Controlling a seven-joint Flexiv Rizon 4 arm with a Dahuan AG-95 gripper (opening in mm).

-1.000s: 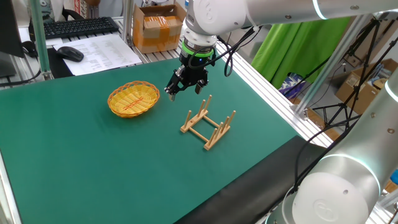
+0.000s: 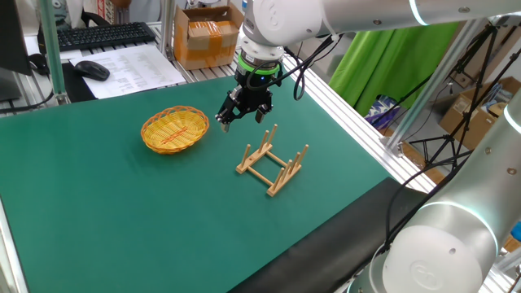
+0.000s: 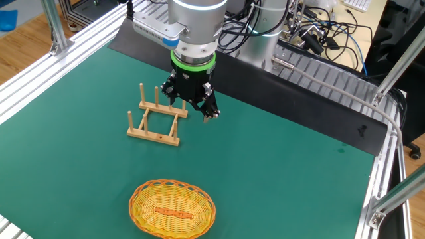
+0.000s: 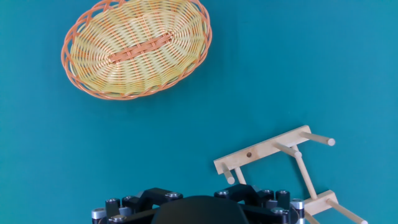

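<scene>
My gripper [image 2: 242,121] hangs above the green table, its fingers spread wide and nothing between them. In the wrist view the two fingers [image 4: 297,208] show far apart at the bottom edge. A wooden rack with upright pegs [image 2: 262,172] stands on the table, close to the gripper and lower than it; exterior view 2 has the rack [image 3: 153,136] left of the gripper. The oval yellow wicker basket [image 2: 174,130] with an orange rim lies apart from the rack. From above, the basket [image 4: 137,50] looks empty.
Most of the green table [image 2: 106,212] is bare. A black strip [image 2: 326,252] runs along the robot's side. Past the far edge are a cardboard box [image 2: 205,37], papers [image 2: 134,69], a mouse [image 2: 92,71] and a keyboard [image 2: 98,35]. Cables [image 2: 303,65] hang from the wrist.
</scene>
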